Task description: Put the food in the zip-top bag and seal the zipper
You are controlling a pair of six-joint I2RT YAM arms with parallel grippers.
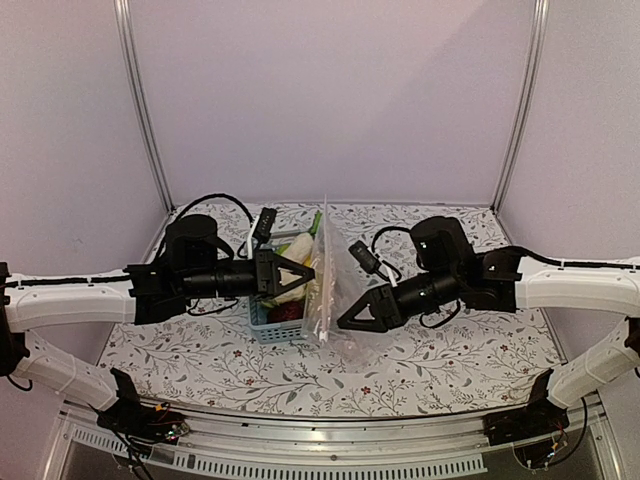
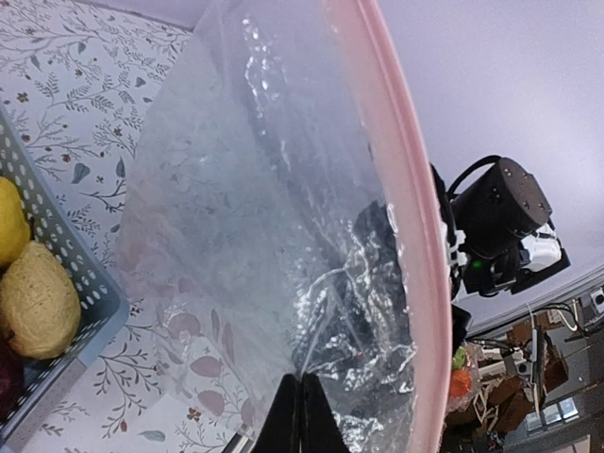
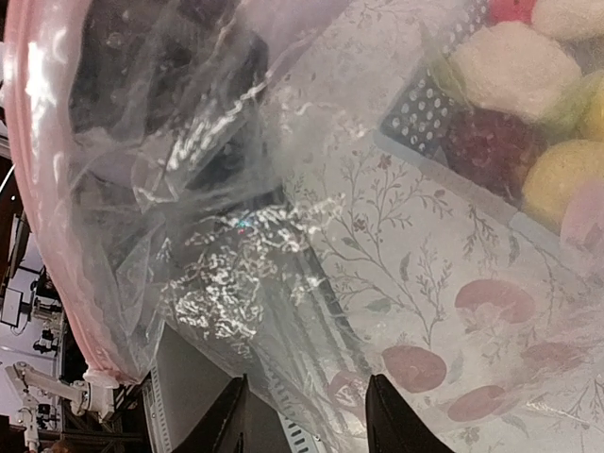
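The clear zip bag [image 1: 330, 280] hangs upright between the grippers, its pink zip edge [image 2: 425, 311] running down the right in the left wrist view. My left gripper is shut on the bag's plastic. My right gripper is at the bag's other side, fingers apart, with film around and beyond them; whether any lies between them is unclear. The food sits in a blue basket [image 1: 270, 330] behind the bag: a potato-like piece [image 2: 40, 302], a yellow piece [image 2: 9, 217], pale and red pieces.
The patterned table [image 1: 450, 370] is clear in front and at the right. Walls surround it at the back and sides, with a metal rail [image 1: 330, 440] along the front edge.
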